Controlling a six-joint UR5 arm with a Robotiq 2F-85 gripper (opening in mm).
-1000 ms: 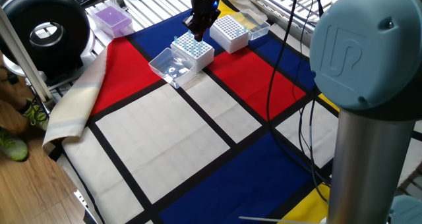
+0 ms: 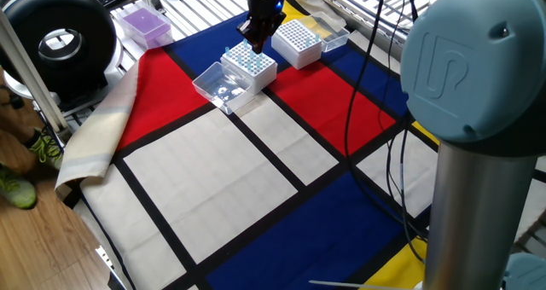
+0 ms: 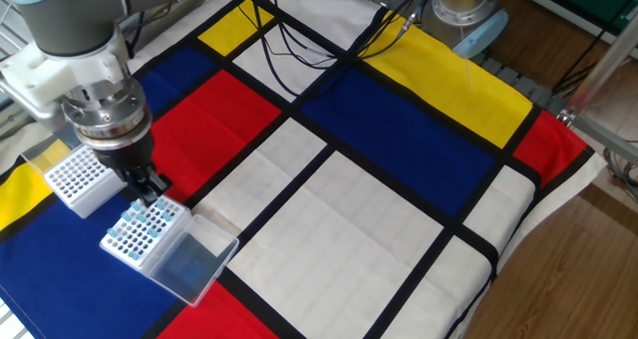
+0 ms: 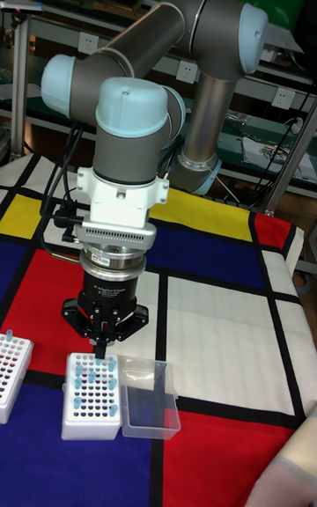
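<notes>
A white pipette-tip rack [image 4: 91, 420] stands on the cloth, several light blue tips [image 4: 112, 384] poking up from its holes. Its clear lid [image 4: 150, 404] is folded open beside it. Over the far edge of this rack my gripper [image 4: 100, 354] points straight down, its fingertips close together at the level of the tips. Whether a tip sits between the fingers is too small and dark to tell. In exterior view 2 the gripper [image 3: 150, 194] hides part of the rack's [image 3: 150, 229] rear corner. A second white rack [image 2: 297, 43] stands beside the first, with a tip visible in it in exterior view 3.
The second rack's clear lid [image 2: 328, 30] lies open behind it. A box with purple contents [image 2: 146, 26] stands at the table's far left. Black cables [image 2: 348, 128] hang by the arm. The middle of the patterned cloth [image 3: 329, 229] is clear.
</notes>
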